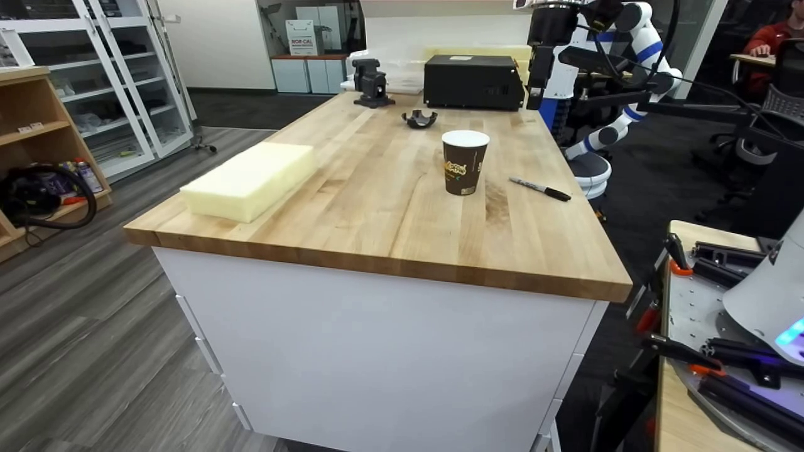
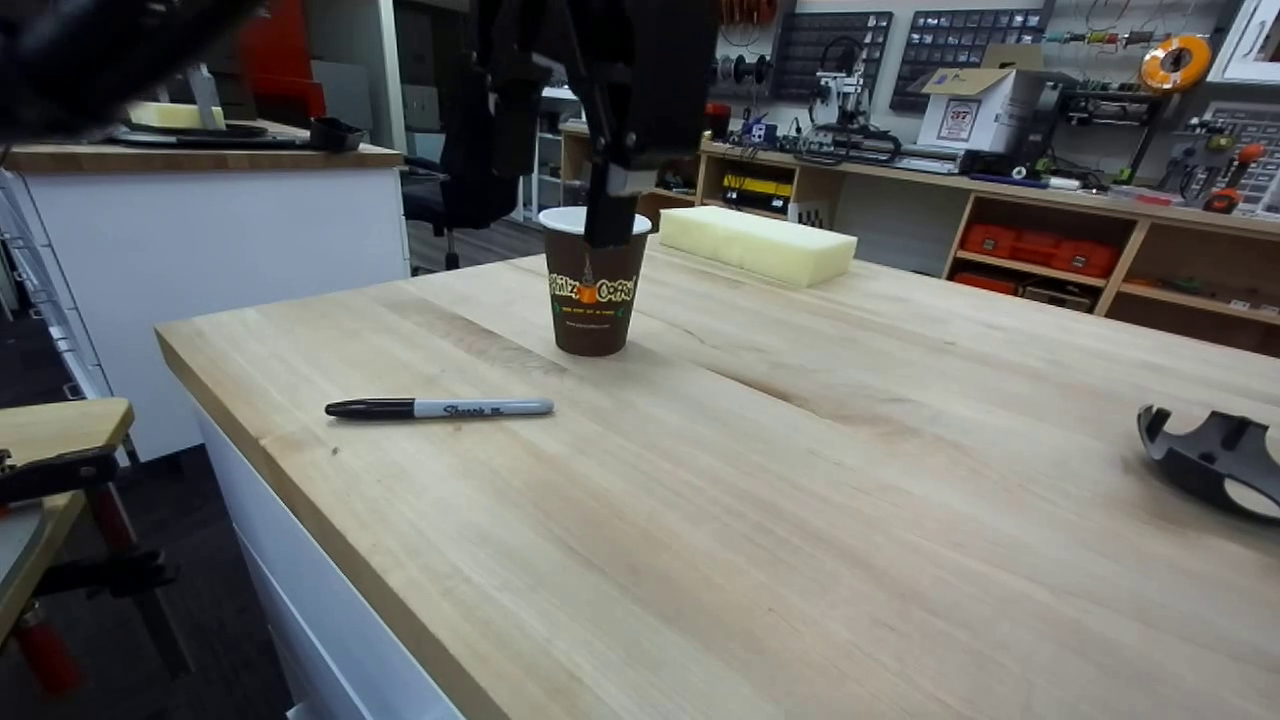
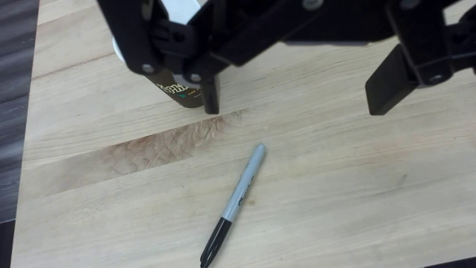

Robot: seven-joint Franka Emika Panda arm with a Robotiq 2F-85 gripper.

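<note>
My gripper hangs above the table with its two fingers [image 3: 389, 82] spread wide. Between them only bare wood shows. Lying flat on the table, a grey marker with a black cap [image 3: 241, 192] is apart from the fingers in the wrist view. A brown paper cup with a white rim [image 1: 463, 164] stands upright beside the marker. One finger partly covers the cup in the wrist view, and dark gripper parts cross in front of it in the second exterior view.
A pale yellow foam block [image 1: 250, 181] lies near the table's left edge. Farther back sit a curved black part [image 1: 419, 119], a black box [image 1: 473, 82] and a black mount [image 1: 371, 83]. Clear wood [image 2: 840, 504] stretches across the middle of the table.
</note>
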